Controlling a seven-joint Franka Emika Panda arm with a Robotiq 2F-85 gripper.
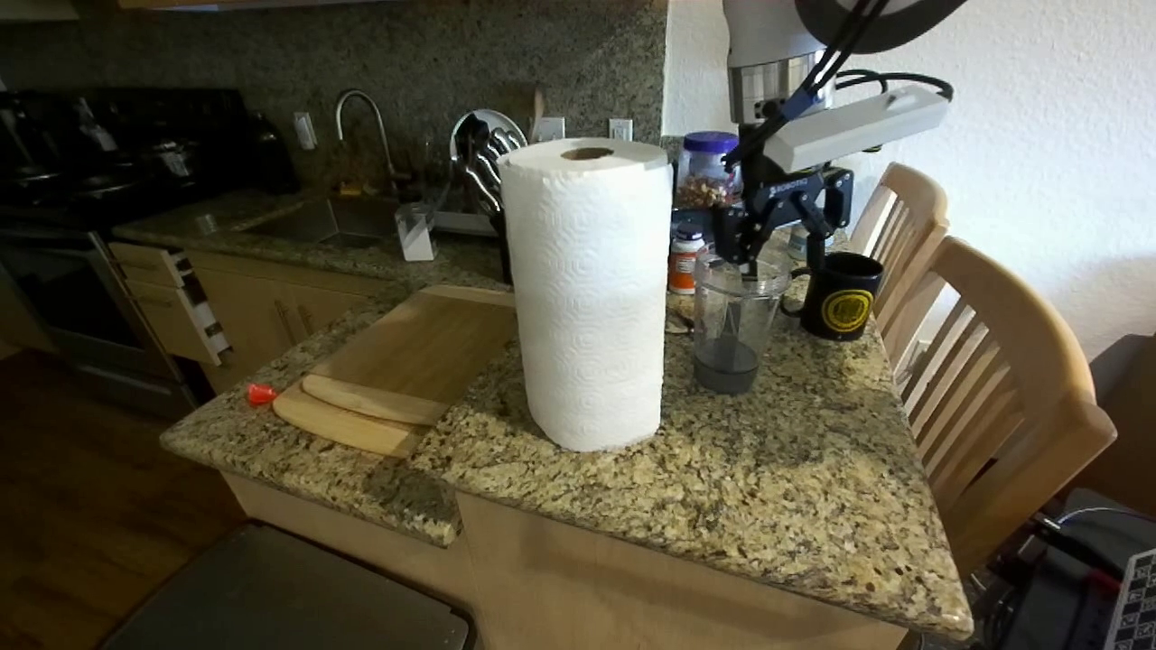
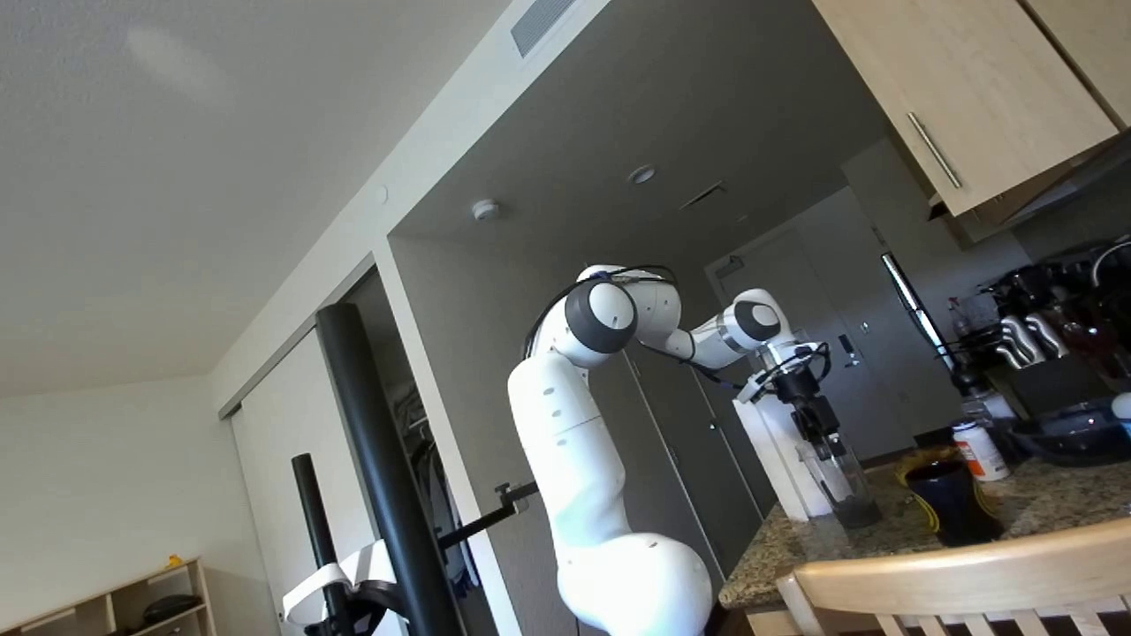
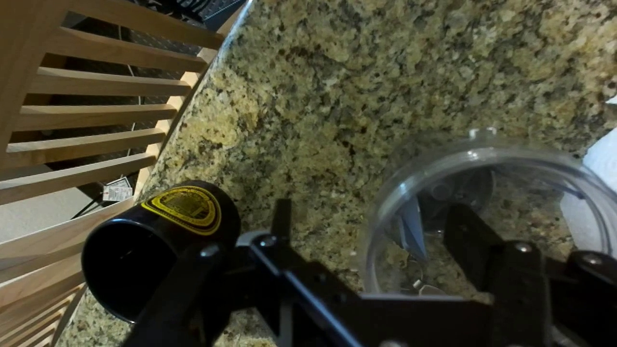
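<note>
A clear plastic container with a dark base stands upright on the counter. My gripper points down at its rim, fingers part open. In the wrist view, one of the fingers overlaps the inside of the container's round mouth, while the other lies outside on the mug side. The near wall runs between them, and no contact can be made out. A black mug with a yellow emblem stands close by; in the wrist view the mug is partly covered by the gripper.
A tall paper towel roll stands close to the container. Behind are a white-and-orange bottle and a purple-lidded jar. Wooden chairs line the counter's edge. The front of the counter is clear.
</note>
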